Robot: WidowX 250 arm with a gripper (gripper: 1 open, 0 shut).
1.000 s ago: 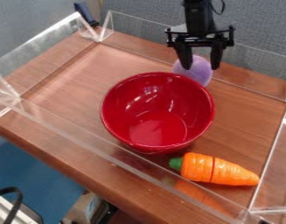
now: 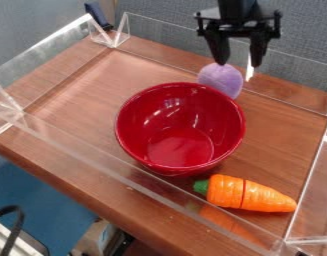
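Note:
My black gripper [image 2: 238, 42] hangs at the top centre-right of the view, above a purple round object [image 2: 221, 78] that rests near the back of the wooden surface; its two fingers stand apart, open, with nothing seen between them. A large red bowl [image 2: 181, 129] sits in the middle, empty. An orange toy carrot [image 2: 250, 194] with a green top lies at the front right, just beside the bowl.
Clear plastic walls border the wooden table [image 2: 72, 95]. The left part of the surface is free. A grey wall stands at the back. Some cable and hardware lie below the table at the lower left.
My gripper has risen and shifted slightly right, away from the purple object, which is now less covered by it. The bowl and carrot have not moved.

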